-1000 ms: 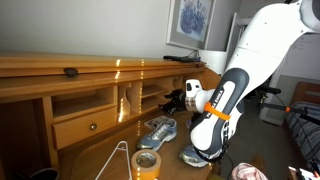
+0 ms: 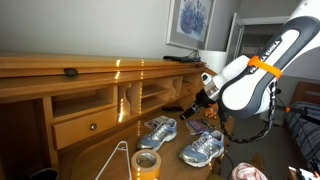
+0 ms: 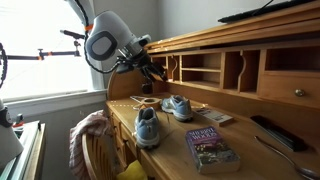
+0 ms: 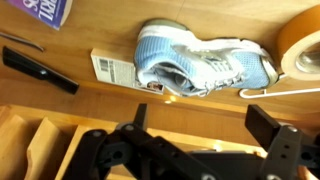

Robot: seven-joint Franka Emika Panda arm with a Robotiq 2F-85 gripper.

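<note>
My gripper is open, its dark fingers spread wide with nothing between them. It hangs above the desk; in the second exterior view the gripper (image 3: pixel 155 72) is clear of everything below. Under it in the wrist view lies a light blue and grey sneaker (image 4: pixel 205 62), apart from the fingers. That back sneaker (image 2: pixel 158 132) sits close to the drawers. A second matching sneaker (image 2: pixel 203 150) stands nearer the desk's front edge; it is outside the wrist view.
An orange tape roll (image 2: pixel 147 163) and a white wire piece (image 2: pixel 117 158) lie beside the shoes. A book (image 3: pixel 212 148), a black case (image 3: pixel 278 130) and a spoon (image 3: pixel 287 158) occupy the other side. Wooden cubbies and drawers (image 2: pixel 85 127) rise along the back.
In the first exterior view the arm has swung right, and the gripper has shifted right and slightly lower in the picture. The shoes have stayed where they were.
</note>
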